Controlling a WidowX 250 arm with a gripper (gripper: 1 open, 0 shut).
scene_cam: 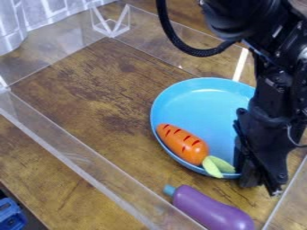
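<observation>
A blue plate (195, 105) holds an orange toy carrot (181, 141) with a pale green top, lying along its lower left. My black gripper (252, 171) is low at the plate's right side, close to the carrot's green end. Its fingertips are dark and crowded at the rim, so how far apart they stand is unclear. A purple toy eggplant (211, 209) lies just outside the plate, toward the front.
Clear plastic walls cross the wooden table (78, 90) at the left, front and back. A blue object (9, 215) sits at the lower left corner. The table left of the plate is clear.
</observation>
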